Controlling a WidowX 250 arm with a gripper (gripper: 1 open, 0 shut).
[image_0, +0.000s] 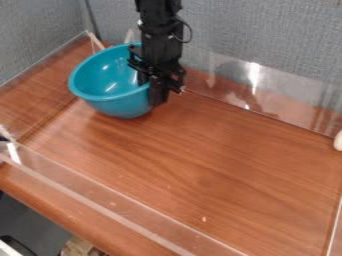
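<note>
A turquoise bowl (100, 88) sits at the back left of the wooden surface, slightly tilted toward the camera. My black gripper (154, 88) reaches down from above onto the bowl's right side and is shut on its rim. The fingertips are dark and partly hidden against the bowl.
Clear plastic walls edge the surface, with a grey textured backdrop behind. A small white object (337, 141) sits at the right edge. The middle and right of the surface are otherwise clear.
</note>
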